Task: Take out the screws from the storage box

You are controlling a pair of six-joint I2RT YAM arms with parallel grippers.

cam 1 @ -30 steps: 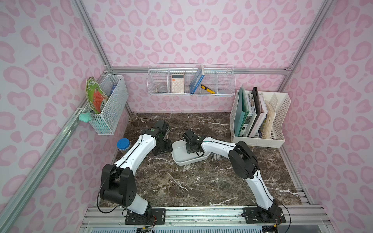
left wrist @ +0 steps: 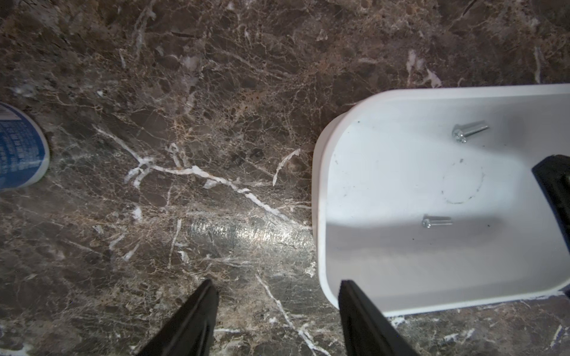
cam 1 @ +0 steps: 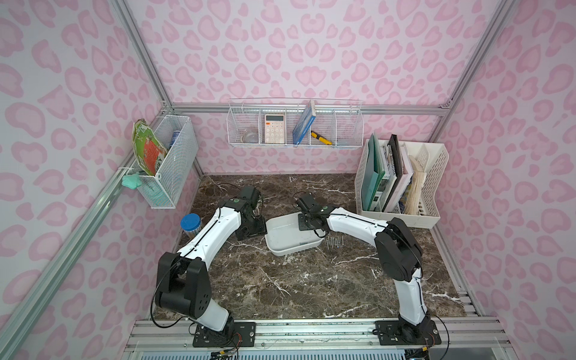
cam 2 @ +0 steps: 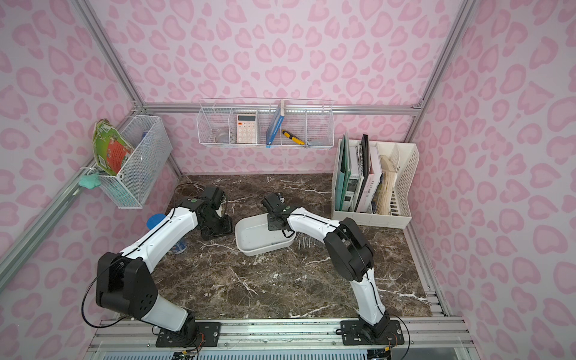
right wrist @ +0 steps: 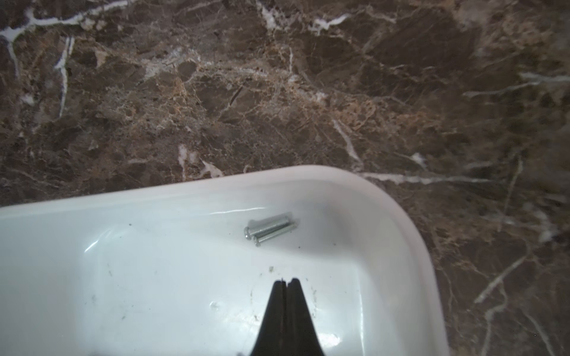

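The white storage box lies on the dark marble table. Inside it, a silver screw rests by the back wall and another screw nearer the front. In the right wrist view, what look like two screws lie side by side at the corner. My right gripper hangs over the box floor, shut, nothing showing between its tips, pointing down short of that pair. Left of the box, my left gripper stands open and empty over the table.
A row of several screws lies on the table right of the box. A blue-lidded jar stands beside the left arm. A white rack of folders fills the back right. The front table is clear.
Inside the white storage box, the fingers of my right gripper closed without catching a screw. My right gripper has moved rightward and a little back over the box, toward its right end. The left arm and the box look unmoved.
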